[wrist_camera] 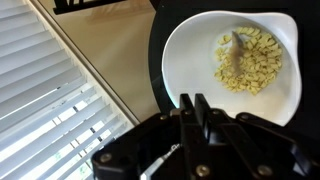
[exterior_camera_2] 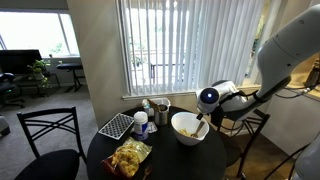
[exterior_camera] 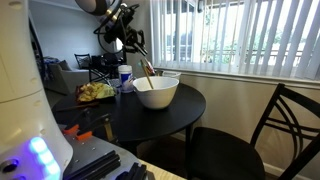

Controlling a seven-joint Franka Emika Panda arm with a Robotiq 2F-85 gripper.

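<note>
A white bowl (exterior_camera: 160,98) stands on the dark round table, with pale yellow pieces (wrist_camera: 250,65) of food in its bottom. My gripper (exterior_camera_2: 207,113) is above the bowl's rim, holding a wooden utensil (exterior_camera: 149,70). The utensil (exterior_camera_2: 200,125) slants down into the bowl. In the wrist view, a blurred part of the utensil (wrist_camera: 237,50) is seen over the food. The dark fingers (wrist_camera: 187,104) show at the near side of the bowl, but the grip itself is hard to make out there.
An opened yellow bag (exterior_camera_2: 128,158), a blue and white canister (exterior_camera_2: 140,124), a utensil holder (exterior_camera_2: 161,115) and a white rack (exterior_camera_2: 116,126) share the table. Chairs (exterior_camera_2: 54,138) stand around it. In exterior view 1 the table right of the bowl is bare.
</note>
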